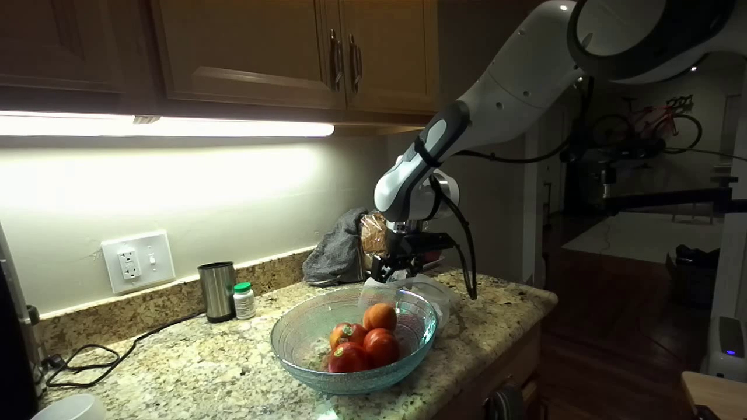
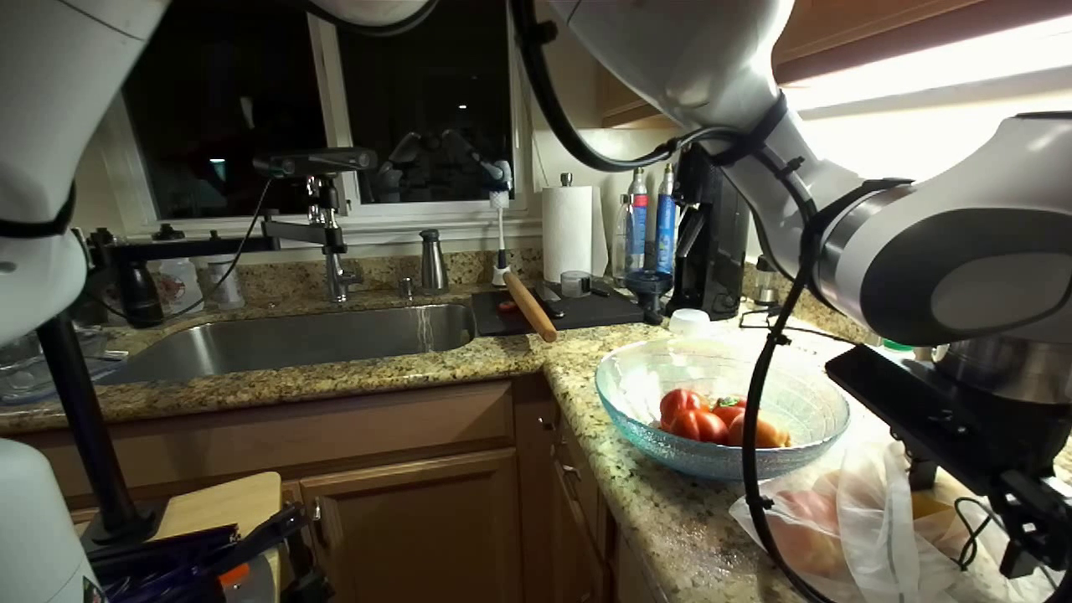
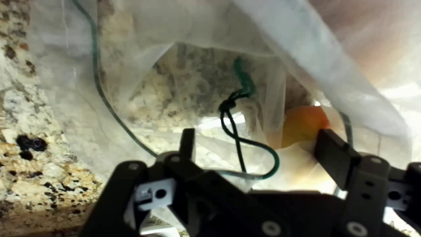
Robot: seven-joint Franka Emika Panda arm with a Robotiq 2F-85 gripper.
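Observation:
My gripper stands open over a thin white mesh bag (image 3: 130,130), its fingers spread wide. The bag's dark green drawstring (image 3: 272,168) loops and knots between and beyond the fingers. Through the sheer fabric an orange-yellow fruit (image 3: 304,124) shows near the right finger. From the second exterior view, the bag (image 2: 864,533) lies on the counter with reddish round shapes inside, just in front of the glass bowl. That bluish glass bowl (image 1: 301,343) holds several red and orange fruits (image 1: 381,347). Whether the fingers touch the fabric I cannot tell.
Behind the gripper are a grey cloth (image 1: 339,252) and a bagged loaf (image 1: 374,234) against the wall. A steel tumbler (image 1: 217,290) and a green-capped bottle (image 1: 243,301) stand left of the bowl. Bare counter (image 1: 203,364) lies at the left; its edge falls away at right.

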